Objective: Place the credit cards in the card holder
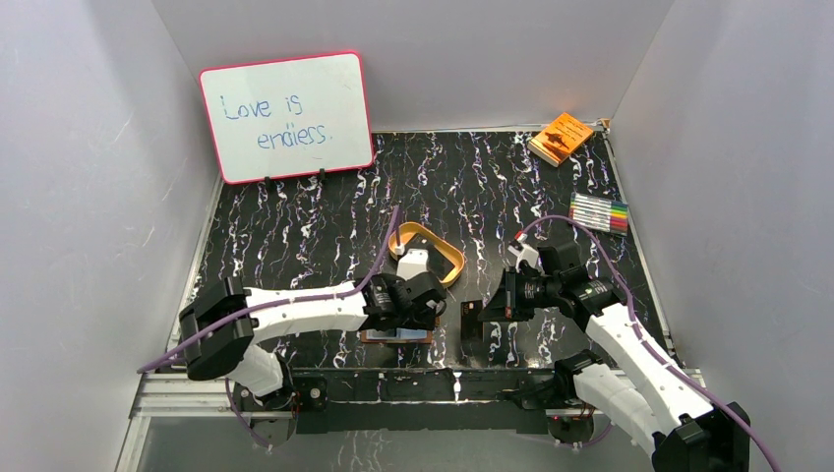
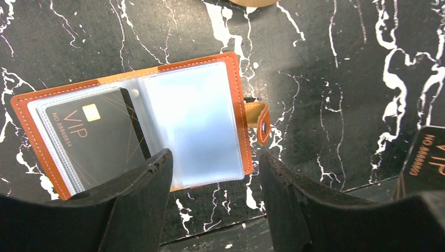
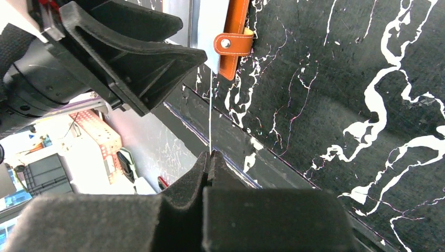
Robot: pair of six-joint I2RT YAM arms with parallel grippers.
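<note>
The brown card holder (image 2: 239, 113) lies open on the table. A black VIP card (image 2: 78, 123) sits in its left clear pocket, and the right pocket (image 2: 194, 115) looks empty. Over the holder's near side, my left gripper is open with nothing between its fingers. A second black card (image 1: 472, 320) stands out to the left from my right gripper (image 1: 489, 313), which is shut on it. In the right wrist view that card (image 3: 211, 110) appears edge-on as a thin line, close to the holder's strap (image 3: 236, 44).
A yellow-brown tray (image 1: 455, 253) with something dark inside stands behind the left gripper. Colored pens (image 1: 598, 213) and an orange book (image 1: 561, 138) lie at the right back. A whiteboard (image 1: 285, 118) stands at the back left. The table's middle back is clear.
</note>
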